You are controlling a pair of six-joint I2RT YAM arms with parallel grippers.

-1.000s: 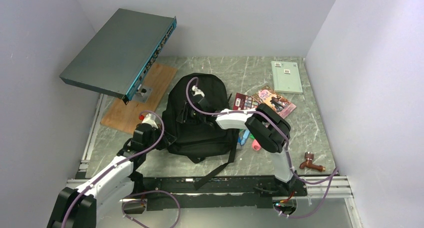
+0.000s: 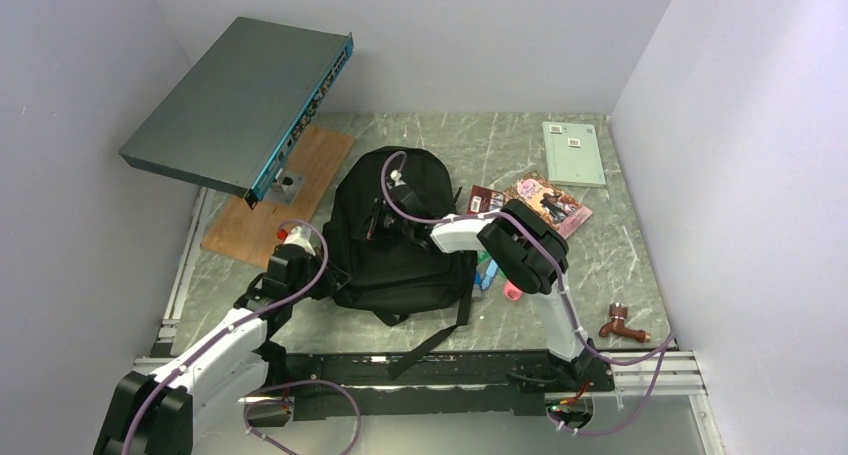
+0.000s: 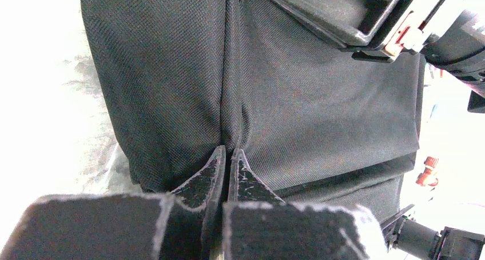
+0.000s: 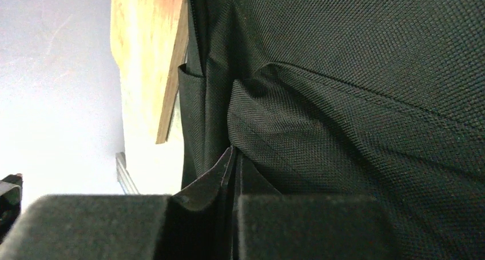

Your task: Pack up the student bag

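Note:
The black bag (image 2: 400, 285) lies open on the table with folded fabric. At its lower left edge my left gripper (image 2: 332, 280) is shut; in the left wrist view its fingertips (image 3: 220, 163) press on a seam of the cloth, and whether fabric is pinched cannot be made out. My right gripper (image 2: 370, 225) is over the bag's upper middle, shut, its fingertips (image 4: 219, 171) against folds of fabric. Books (image 2: 550, 200), blue items (image 2: 490, 273) and a pink object (image 2: 513, 291) lie right of the bag, partly hidden by the right arm.
A wooden board (image 2: 320, 160) under a large metal box (image 2: 236, 105) stands at the left. A pale green panel (image 2: 573, 160) lies at the back right, a brown fitting (image 2: 620, 327) at the front right. Walls bound the sides and back.
My right arm and its cable have shifted slightly over the bag. The left arm and the bag look unchanged.

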